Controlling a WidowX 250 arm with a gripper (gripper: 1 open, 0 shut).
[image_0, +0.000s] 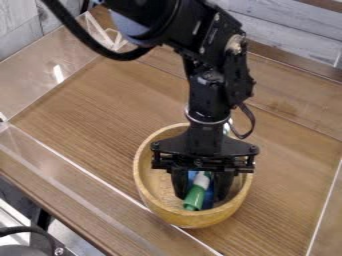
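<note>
My black gripper (203, 168) reaches down into a round wooden bowl (160, 200) on the wooden counter. Inside the bowl, between the fingers, is a small object with a green part (194, 198), a pale band and blue behind it. The fingers appear closed on it, though the dark gripper hides much of the contact. A small white item behind the gripper is mostly hidden.
The wooden counter (94, 120) is clear to the left and right of the bowl. A pale wall stands at the back, clear edging runs along the left, and a black cable lies at the lower left.
</note>
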